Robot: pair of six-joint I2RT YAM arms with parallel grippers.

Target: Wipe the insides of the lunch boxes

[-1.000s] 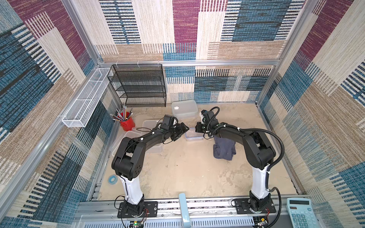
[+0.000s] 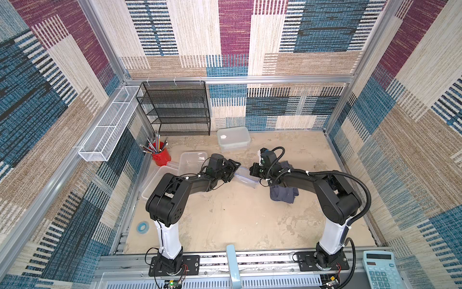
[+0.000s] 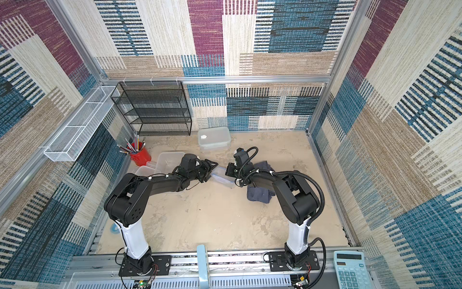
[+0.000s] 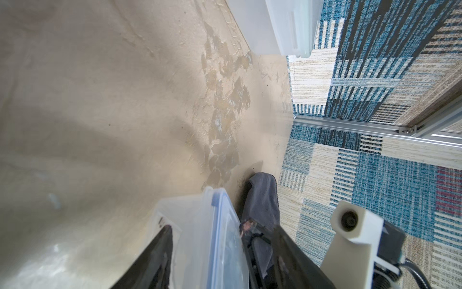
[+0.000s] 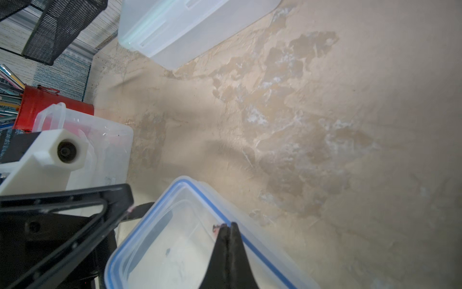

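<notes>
A clear lunch box with a blue rim (image 2: 244,178) (image 4: 214,226) (image 5: 178,231) sits mid-table between both grippers. My left gripper (image 2: 235,166) is part open, its fingertips on either side of the box's near end in the left wrist view; contact cannot be told. My right gripper (image 2: 255,171) is shut over the box, nothing visible between its fingertips. A dark grey cloth (image 2: 284,192) (image 3: 259,195) lies beside the box, partly under the right arm.
Other clear boxes (image 2: 192,158) stand at the left, and one (image 2: 233,139) at the back. A red pen cup (image 2: 161,157), black rack (image 2: 173,108) and blue tape ring (image 2: 142,227) are around the edges. The front middle is clear.
The box has turned askew, its right end toward the front. My right gripper has shifted slightly right and forward; my left gripper has moved a little forward and right.
</notes>
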